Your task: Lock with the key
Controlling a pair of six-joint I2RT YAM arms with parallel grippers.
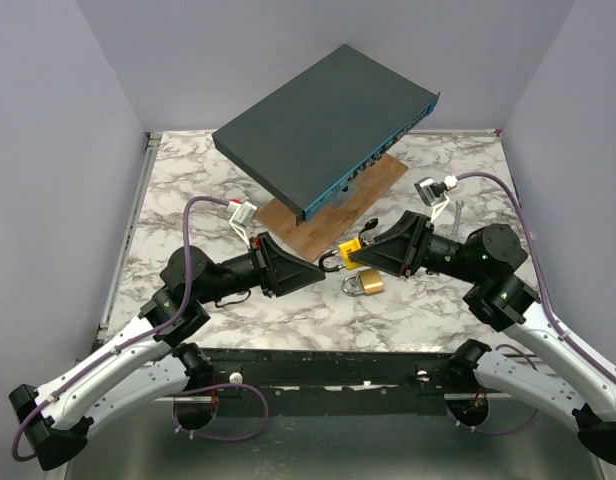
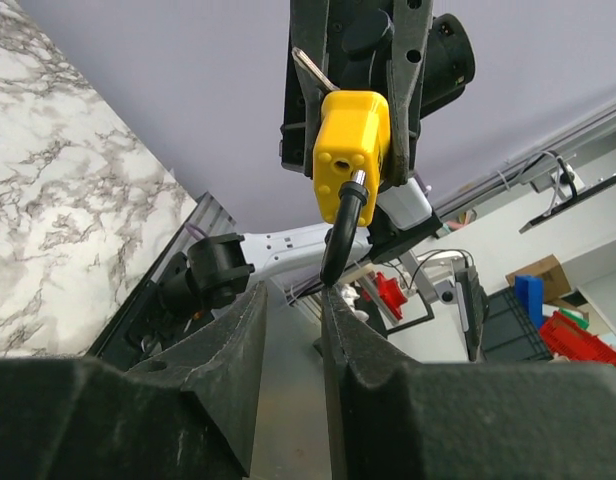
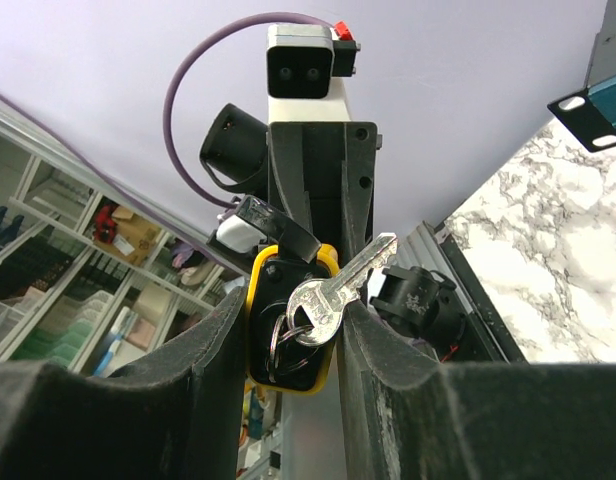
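A yellow padlock point(image 1: 350, 251) is pinched in my right gripper point(image 1: 361, 252). Its black shackle point(image 2: 343, 240) points toward my left gripper point(image 1: 323, 268), which stands part open. In the left wrist view the shackle's end lies close to the tip of the right-hand finger point(image 2: 333, 330); whether they touch is unclear. The right wrist view shows the padlock's keyed face, with a silver key point(image 3: 333, 290) and a ring hanging there. A black-headed key point(image 3: 278, 225) stands out from that face. Whether the shackle is fully seated cannot be told.
A brass padlock point(image 1: 371, 282) lies on the marble table below the held one. The dark rack unit point(image 1: 323, 120) rests tilted on a brown board point(image 1: 308, 235) behind the grippers. A slim metal tool point(image 1: 457, 217) lies at the right. Marble is clear at front centre.
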